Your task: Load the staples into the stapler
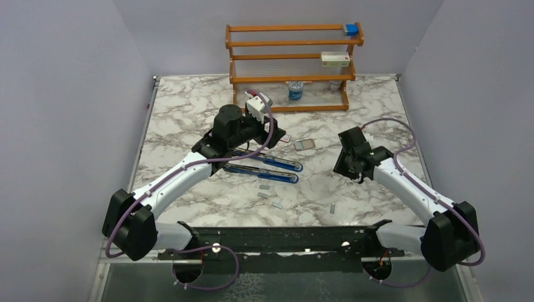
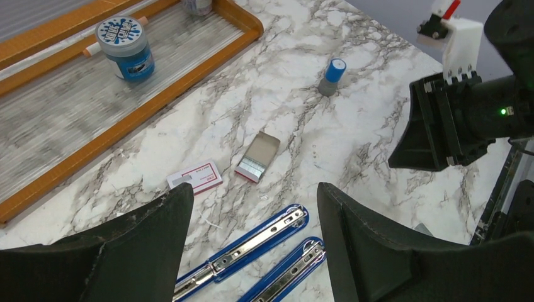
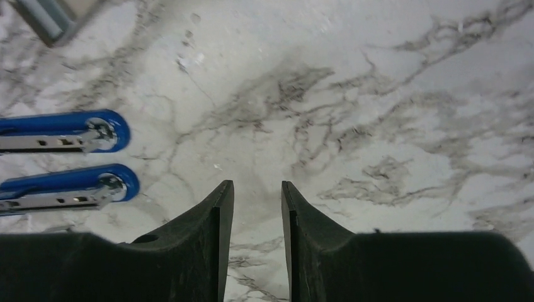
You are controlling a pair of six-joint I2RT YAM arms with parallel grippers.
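Note:
The stapler shows as two long blue bodies (image 1: 272,159) with metal channels, lying side by side left of the table's middle. An open staple tray (image 2: 259,157) holds a silvery block of staples at one end. Several loose grey staple strips lie near the front, among them one strip (image 1: 277,205) and a separate strip (image 1: 332,208) farther right. Over the stapler's far side hovers my left gripper, open and empty. My right gripper points down over bare table right of the stapler, its fingers part open with nothing between them.
A wooden rack (image 1: 291,79) with a blue jar (image 1: 295,92) stands at the back. Near the tray are a white-and-red box cover (image 2: 196,177) and a blue-capped item (image 2: 331,77). The right side of the table is mostly clear.

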